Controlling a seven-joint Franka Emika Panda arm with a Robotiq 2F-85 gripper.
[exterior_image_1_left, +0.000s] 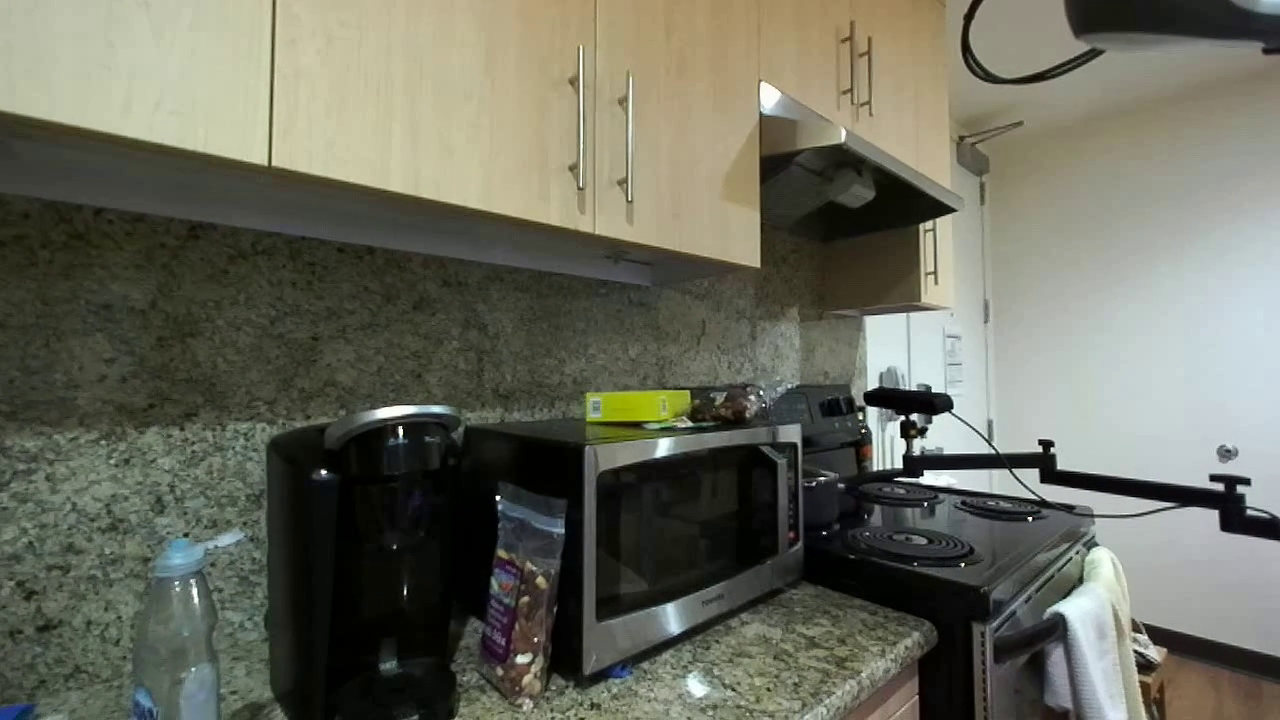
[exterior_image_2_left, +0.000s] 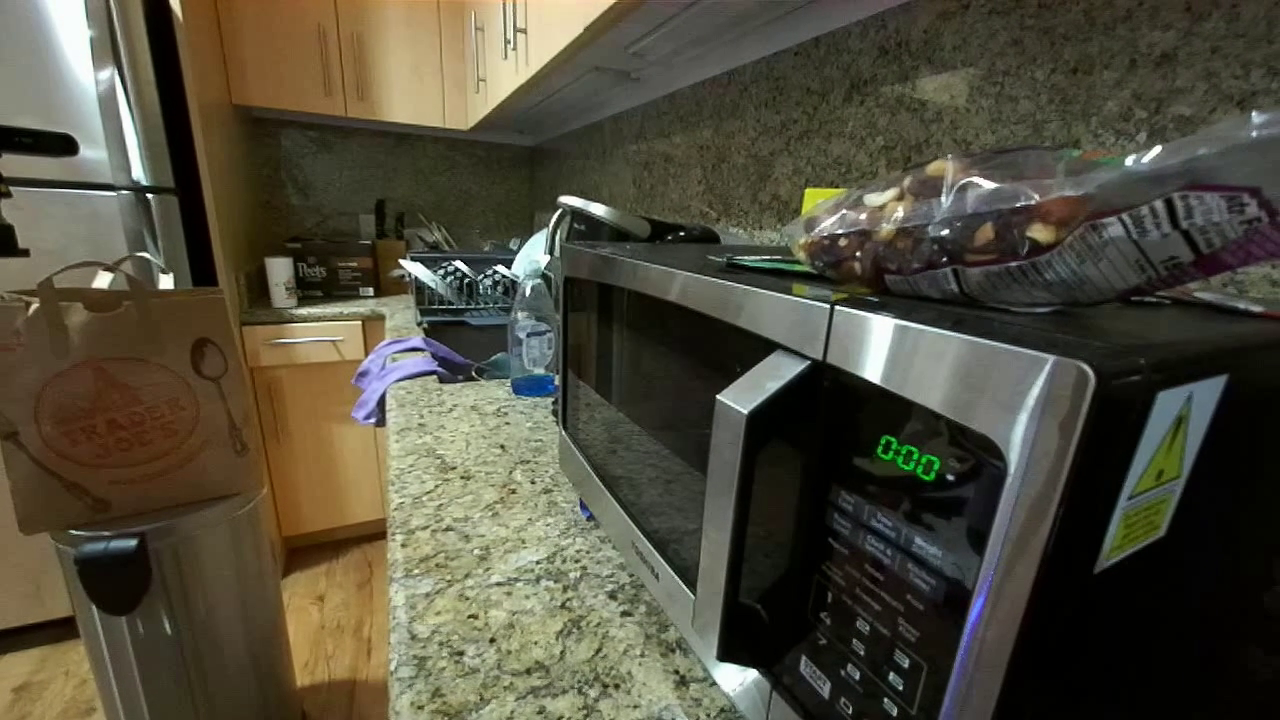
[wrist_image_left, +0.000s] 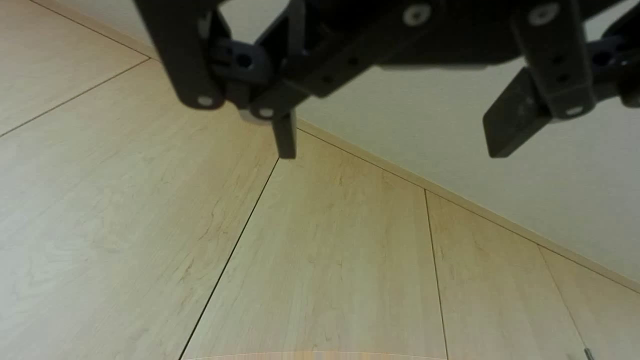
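In the wrist view my gripper stands open, its two fingers (wrist_image_left: 285, 137) wide apart and only empty space between them. Beyond the fingers are pale wooden cabinet doors (wrist_image_left: 348, 252) and the ceiling (wrist_image_left: 402, 114). Exterior view 1 catches a dark part of the arm (exterior_image_1_left: 1170, 22) with a looped cable at the top right corner; the gripper itself is outside both exterior views. A steel-fronted microwave (exterior_image_1_left: 690, 528) sits on the counter, door shut. Beside it are a black coffee maker (exterior_image_1_left: 372, 564) and an upright bag of nuts (exterior_image_1_left: 524, 600).
On top of the microwave lie a yellow-green box (exterior_image_1_left: 636, 406) and another nut bag (exterior_image_2_left: 960, 228). A clear bottle (exterior_image_1_left: 178, 636) stands left of the coffee maker. Cabinet handles (exterior_image_1_left: 581, 120) jut out overhead. The granite counter (exterior_image_2_left: 480, 564) is bare in front of the microwave.
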